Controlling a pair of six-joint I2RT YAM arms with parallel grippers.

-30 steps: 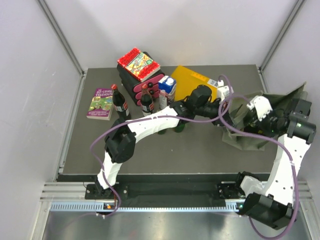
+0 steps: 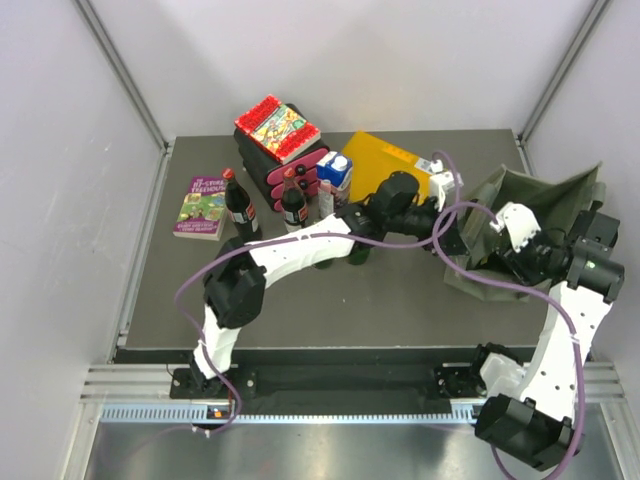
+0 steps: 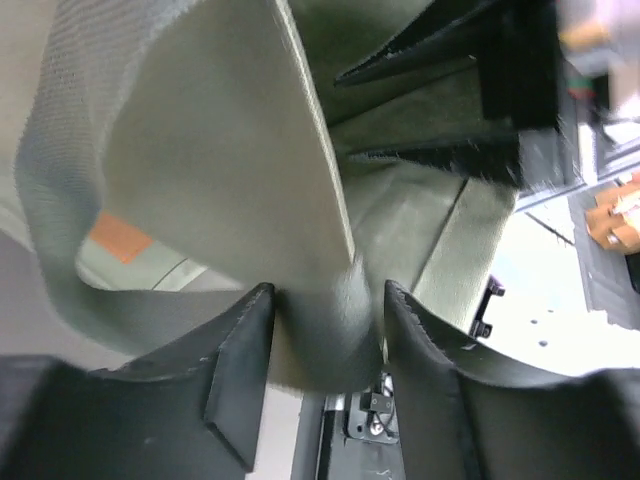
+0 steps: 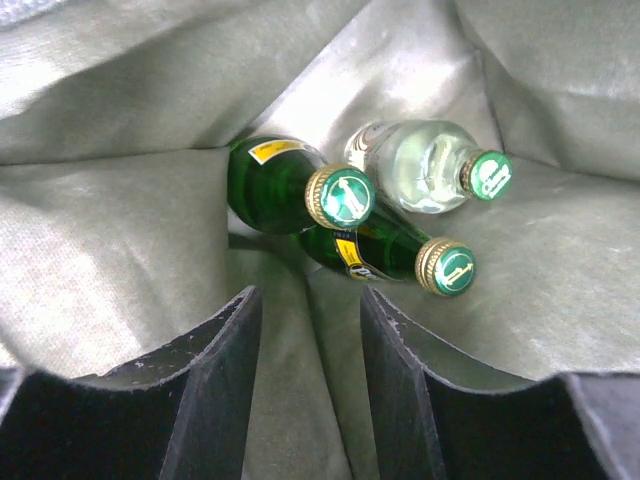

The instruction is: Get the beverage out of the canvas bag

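The green-grey canvas bag [image 2: 495, 292] stands open at the right of the table. My left gripper [image 2: 455, 248] is at its left edge. In the left wrist view, a fold of the bag's wall [image 3: 325, 335] lies between the parted fingers of the left gripper. My right gripper [image 2: 508, 268] reaches into the bag. Seen from its wrist, the right gripper is open and empty. Beyond its fingertips lie two green bottles, one on the left [image 4: 265, 190] and one lower [image 4: 385, 245], plus a clear bottle [image 4: 420, 165] with a green cap.
Left of the bag stand two dark bottles [image 2: 240, 208] [image 2: 294, 203], a carton [image 2: 335, 175] and a black rack [image 2: 262, 160] topped by a red book [image 2: 278, 128]. A purple book [image 2: 202, 208] lies far left. The table's front middle [image 2: 370, 315] is clear.
My right gripper has shifted left and down inside the bag. The bag's opening spread wider. The left arm shifted slightly.
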